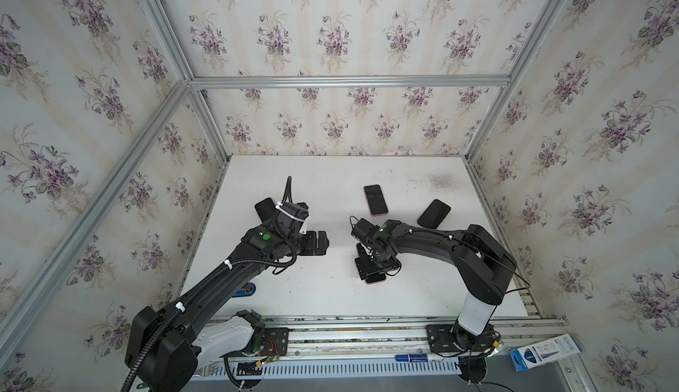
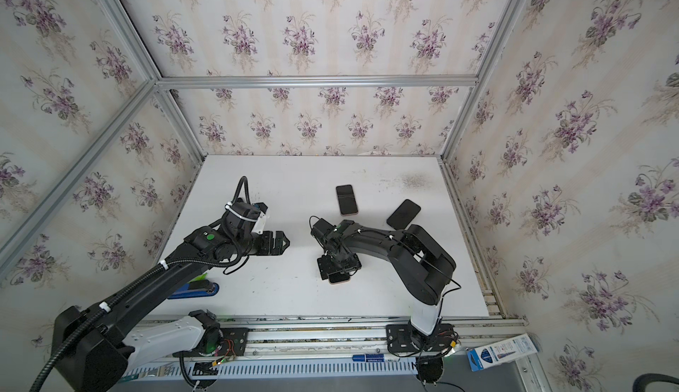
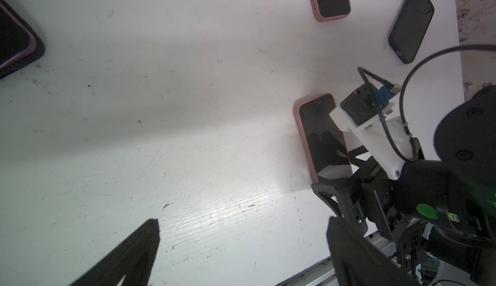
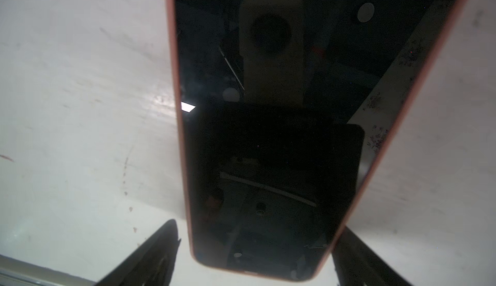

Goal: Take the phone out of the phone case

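A black-screened phone in a pink case lies on the white table near the front, right of centre, partly hidden under my right gripper. In the right wrist view the cased phone fills the middle, with one finger to its left and the other at its right edge, near the bottom end; whether they touch it I cannot tell. My left gripper stands open over the left middle of the table, nothing between its fingers.
Other phones lie around: a pink-cased one at the back, a dark one at the right, another at the left. A blue object lies at the front left. The table between my two grippers is clear.
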